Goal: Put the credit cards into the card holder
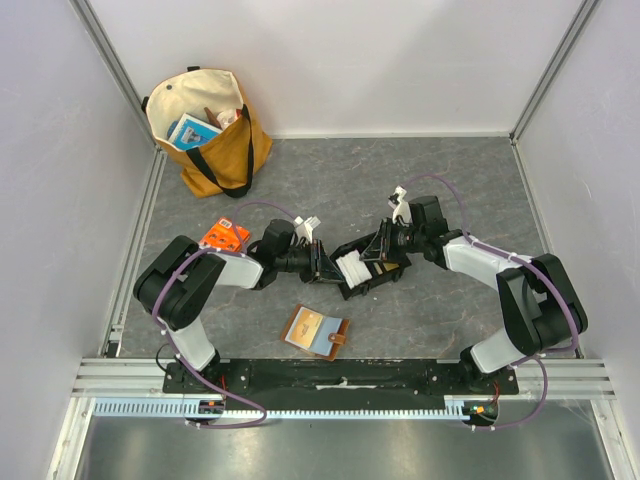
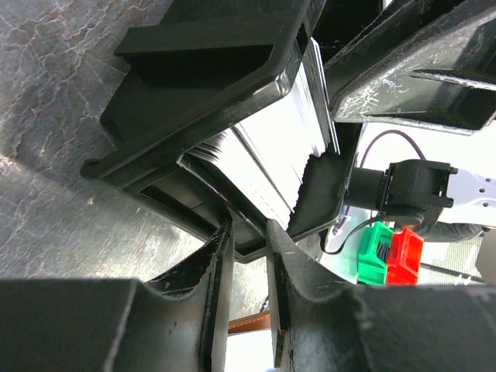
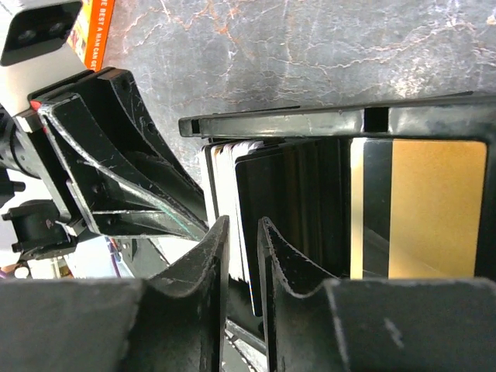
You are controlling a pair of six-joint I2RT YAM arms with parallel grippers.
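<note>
White-edged cards (image 1: 353,269) stand packed in a black open box (image 1: 384,287) at the middle of the table. From the left, my left gripper (image 1: 335,272) reaches to the box; its fingers are slightly open beside the cards (image 2: 267,151) in the left wrist view, gripping nothing visible. Over the box from the right is my right gripper, a little open. The edge of a black card (image 3: 283,194) shows in its gap; contact cannot be made out. The open card holder (image 1: 315,332), brown-edged with a gold card in it, lies near the front edge.
A gold-coloured card (image 3: 435,209) lies in the box's other part. An orange packet (image 1: 226,235) lies at the left, and a yellow bag (image 1: 225,160) stands at the back left. Free table lies behind the box and to its right front.
</note>
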